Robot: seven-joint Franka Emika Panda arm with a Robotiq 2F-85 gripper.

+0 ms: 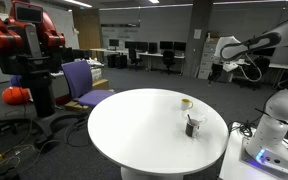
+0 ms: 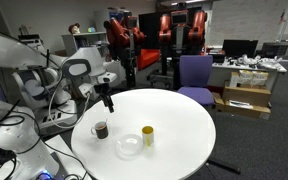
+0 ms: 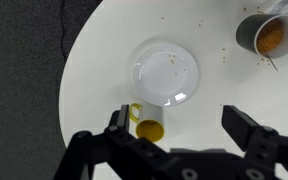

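Observation:
My gripper is open, its black fingers wide apart with nothing between them. In the second exterior view the gripper hangs well above the white table. A yellow mug shows below a pale round plate in the wrist view. Up in the right corner there is a dark cup with orange-brown stuff inside and a thin stick leaning out. From the second exterior view, the dark cup stands left of the plate, the yellow mug to its right.
Small orange-brown crumbs lie scattered on the table near the plate and dark cup. The large round white table is otherwise mostly bare. A purple chair stands by its far left edge in the first exterior view.

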